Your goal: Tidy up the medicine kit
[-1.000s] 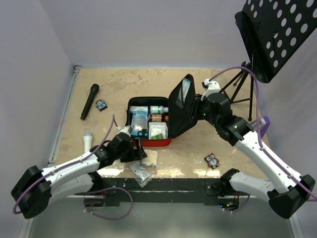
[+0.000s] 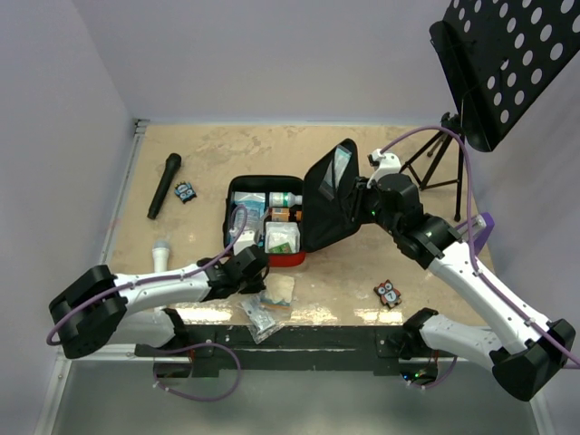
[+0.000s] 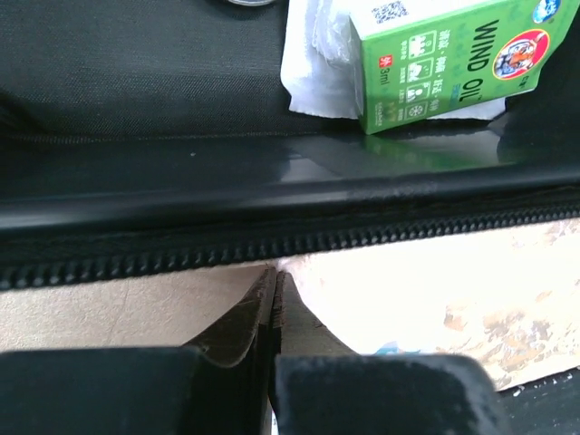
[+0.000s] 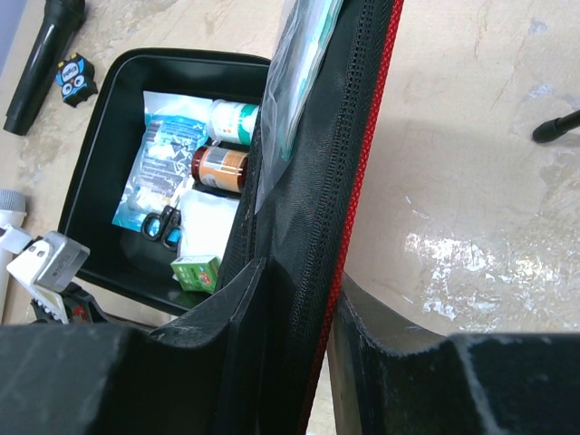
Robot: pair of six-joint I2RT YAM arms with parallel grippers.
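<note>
The medicine kit (image 4: 101,159) lies unzipped, holding a blue packet (image 4: 161,156), a white-and-green bottle (image 4: 233,121), a brown bottle (image 4: 219,169), scissors (image 4: 163,227), a white packet and a green Wind Oil box (image 3: 444,68). My left gripper is shut just outside the kit's front rim, its fingertips together with nothing between them. In front of the kit, a tan packet (image 2: 279,288) and a clear packet (image 2: 259,314) lie on the table, outside those fingers. My right gripper is shut on the kit's lid (image 4: 317,208), holding it up on the right.
A black microphone (image 2: 164,186) and a small owl-like block (image 2: 185,191) lie at left, with a white microphone (image 2: 160,256) nearer the left arm. Another block (image 2: 388,294) sits front right. A tripod (image 2: 441,154) stands at the back right.
My left gripper has moved right and gone from open to shut beside the kit's front rim. The kit has shifted slightly left. The right gripper keeps its hold on the lid.
</note>
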